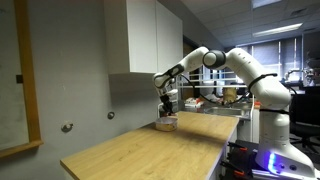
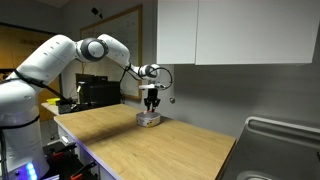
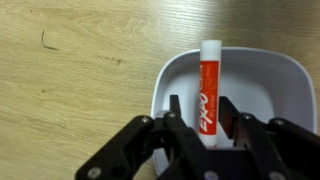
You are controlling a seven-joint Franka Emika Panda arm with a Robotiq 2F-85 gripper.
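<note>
In the wrist view a marker [image 3: 208, 98] with a red "EXPO" label and a white end lies across a white rounded container [image 3: 255, 85]. Its white end reaches over the container's rim. My gripper has its fingers on either side of the marker, with a visible gap on the left; on the right I cannot tell whether they touch. Both exterior views place the gripper [image 1: 165, 108] low, right over the container [image 2: 149, 120] on the table. There the marker is too small to make out clearly.
Bare wooden table [image 1: 125, 155] stretches out in front of the container. White cabinets [image 2: 240, 35] hang above along the wall. Shelving with various items [image 1: 215, 88] stands in the background.
</note>
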